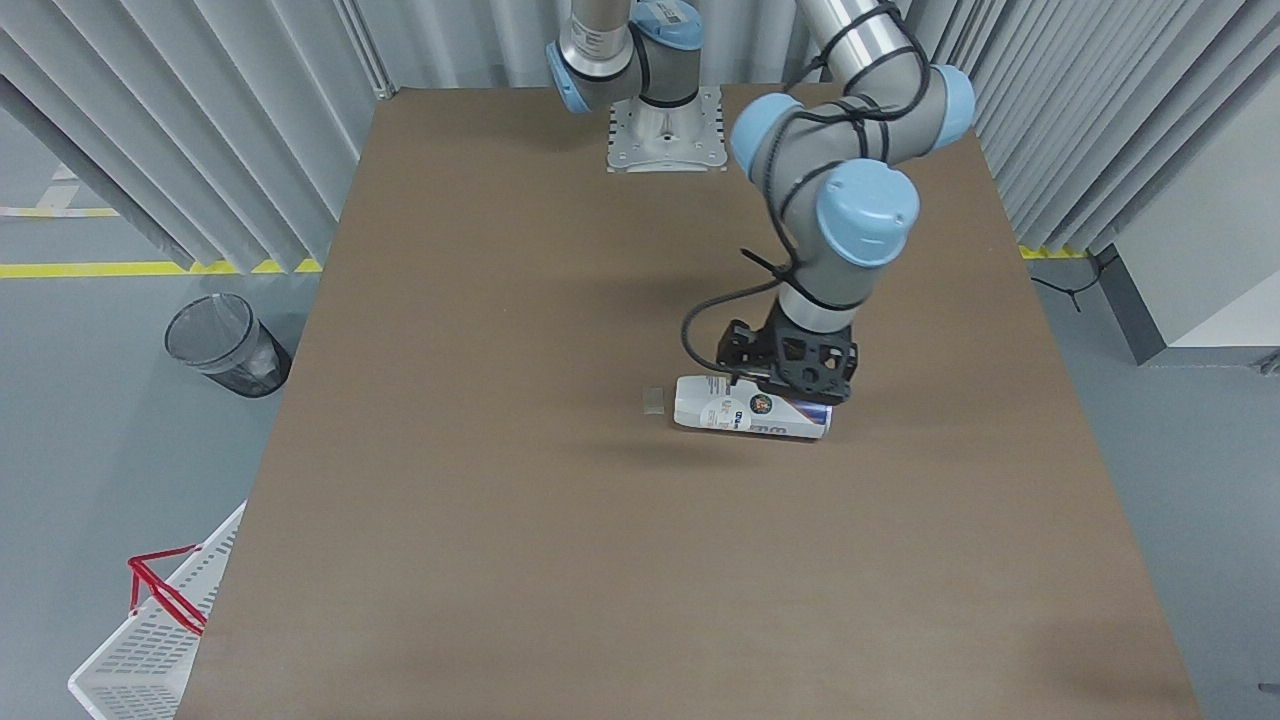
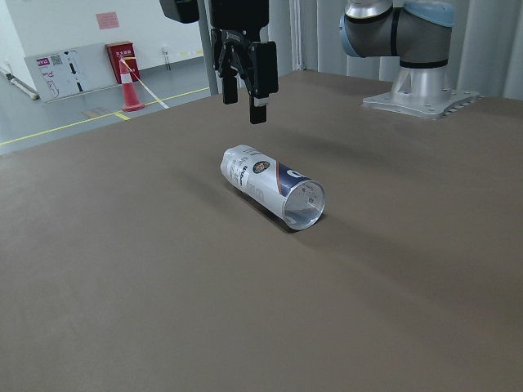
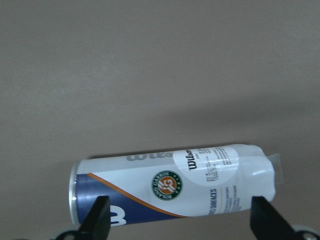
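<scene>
A white-and-blue Wilson ball tube (image 1: 744, 414) lies on its side on the brown tabletop; in the left view the tube (image 2: 263, 180) shows a clear end toward that camera. My gripper (image 2: 243, 104) hangs above it, clear of it, fingers pointing down and apart with nothing between them. In the wrist view the tube (image 3: 170, 185) spans the lower half, beyond the two black fingertips at the bottom corners. In the front view my gripper housing partly hides the tube.
The table (image 1: 684, 576) is otherwise bare apart from a small clear patch at the tube's left end and the base of my own arm (image 1: 666, 150) at the back. A bin (image 1: 228, 336) and a white basket (image 1: 144, 672) stand off the table's left side.
</scene>
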